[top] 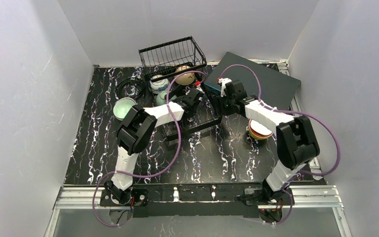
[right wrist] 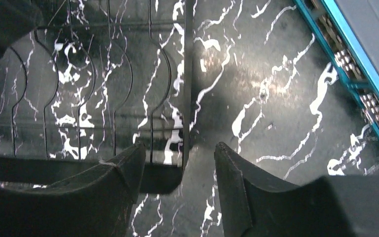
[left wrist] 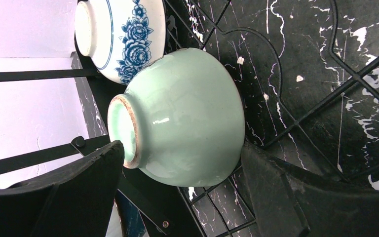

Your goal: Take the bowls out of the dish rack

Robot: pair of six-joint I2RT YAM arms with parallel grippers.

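Note:
In the black wire dish rack (top: pixel 191 129) lies a celadon green bowl (left wrist: pixel 192 118), tipped on its side with its foot to the left. My left gripper is open, its fingers on either side of that bowl's lower part; whether they touch it I cannot tell. Behind it leans a white bowl with blue flowers (left wrist: pixel 128 34). A tan bowl (top: pixel 184 76) sits at the rack's back. Over the rack's right front corner stands my right gripper, its fingers apart and the corner's edge between them.
A pale green bowl (top: pixel 124 108) stands left of the rack, near a black cable coil (top: pixel 130 88). Stacked bowls (top: pixel 259 129) stand at right, partly behind my right arm. A large dark box (top: pixel 256 79) fills the back right. The front of the counter is clear.

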